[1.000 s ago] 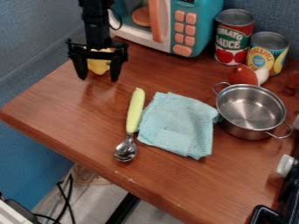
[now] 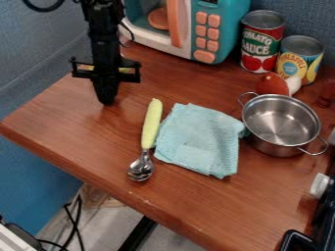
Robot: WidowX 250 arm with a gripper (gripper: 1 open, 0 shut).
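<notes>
My black gripper (image 2: 106, 80) hangs low over the left back of the wooden table (image 2: 78, 132). A small yellow object behind it is mostly hidden by the gripper; I cannot tell whether the fingers are shut on it. In front lie a yellow-handled scoop (image 2: 151, 127) and a folded light blue cloth (image 2: 197, 142).
A steel pot (image 2: 281, 123) sits at the right, with a red item (image 2: 272, 84) behind it. A tomato sauce can (image 2: 261, 44), a second can (image 2: 299, 61) and a toy microwave (image 2: 210, 25) stand at the back. The table's left front is clear.
The gripper has moved down over the yellow object, which is now more hidden behind it.
</notes>
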